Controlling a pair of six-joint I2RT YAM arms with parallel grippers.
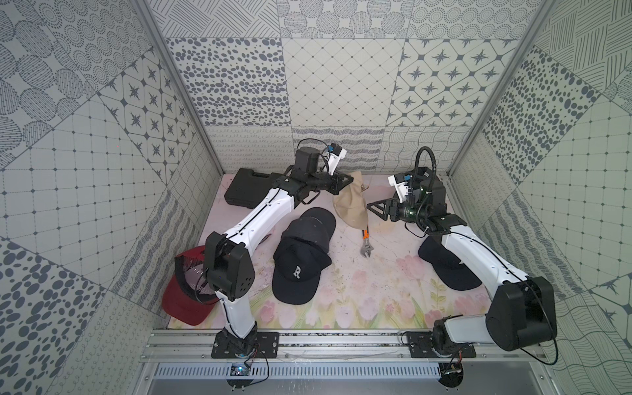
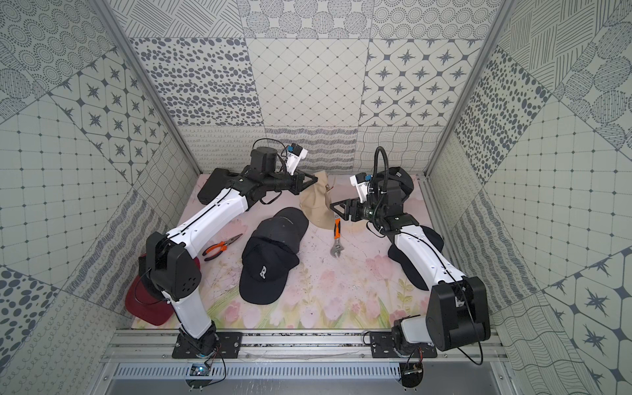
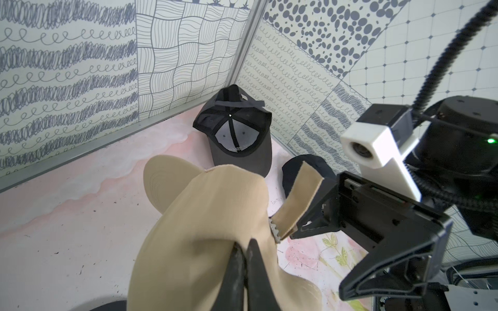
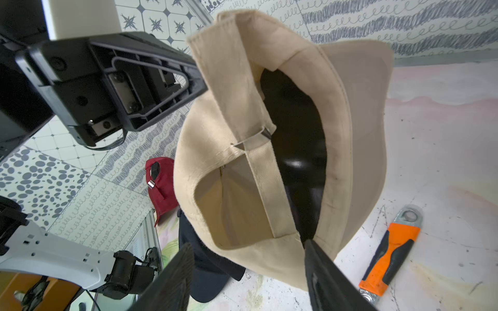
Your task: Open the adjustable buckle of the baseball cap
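The beige cap (image 1: 350,204) hangs with its back opening toward the right wrist camera. My left gripper is shut on the cap's fabric, a fold of it at the fingertips. Across the opening runs the strap, passing through a metal buckle (image 4: 254,139). Its broad tab (image 4: 223,72) stands out loose above the buckle, and the narrower strap (image 4: 272,197) continues below. My right gripper is open just in front of the cap, its two fingers spread wide near the lower band. Nothing is gripped by it.
An orange-handled wrench (image 2: 337,235) lies under and in front of the cap. Dark caps (image 1: 301,256) are stacked left of centre, with a black case (image 1: 253,187) behind. More dark caps (image 3: 233,129) sit at the right. Front middle is clear.
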